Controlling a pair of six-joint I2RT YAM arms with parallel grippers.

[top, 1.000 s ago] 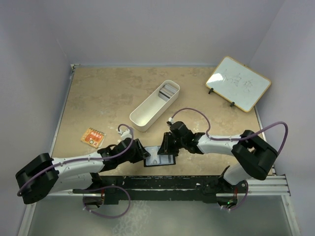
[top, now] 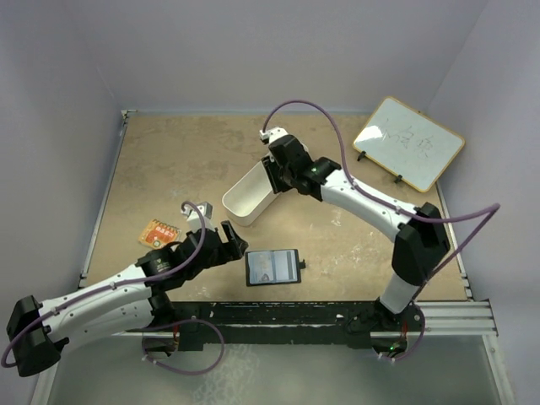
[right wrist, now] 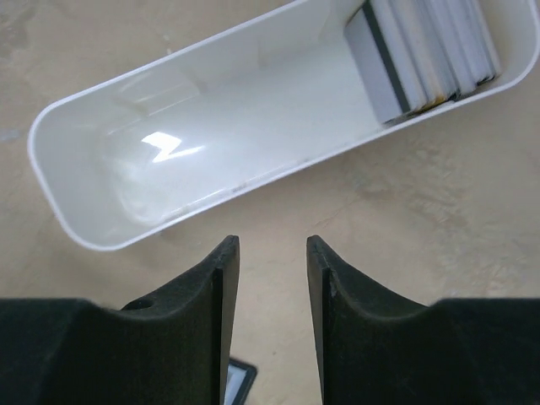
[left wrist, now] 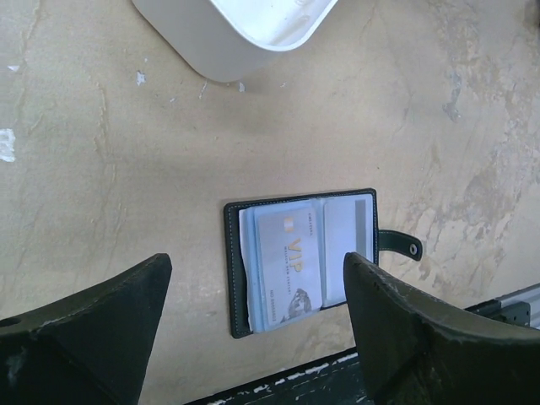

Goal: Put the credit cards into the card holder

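Note:
The black card holder [top: 296, 278] lies unfolded near the table's front edge. In the left wrist view a pale "VIP" card [left wrist: 288, 261] sits in its sleeve, and the strap points to the right. My left gripper [top: 237, 239] is open just left of and above the holder, nothing between its fingers. Over the white bin my right gripper [top: 272, 175] hangs with its fingers part open and empty. A stack of cards [right wrist: 422, 51] stands on edge at one end of that bin [right wrist: 202, 190]; the rest of the bin is empty.
An orange card-like item [top: 159, 234] lies left of the bin, behind the left arm. A small whiteboard [top: 409, 143] stands at the back right. Bare table shows at the back left and to the right of the holder.
My right gripper has risen from the holder and moved back over the bin, now covering its card end in the top view. The left gripper has drawn slightly back off the holder, its fingers spreading.

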